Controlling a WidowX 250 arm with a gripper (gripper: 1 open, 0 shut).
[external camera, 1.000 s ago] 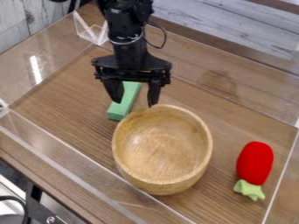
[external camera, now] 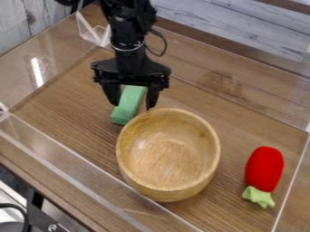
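My gripper (external camera: 130,96) is open, its two dark fingers lowered on either side of a green block (external camera: 123,114) that lies on the wooden table just behind the round wooden bowl (external camera: 169,172). The block's far end is partly hidden by the gripper; whether the fingers touch it I cannot tell.
A red object with a pale green leafy end (external camera: 264,174) lies at the front right. The table (external camera: 230,104) is clear at the back right and on the left. Its edges run along the back and the lower left, with a dark cable in the lower left corner.
The gripper has moved slightly left over the last second, toward the green block. The block, the bowl and the red object look unchanged.
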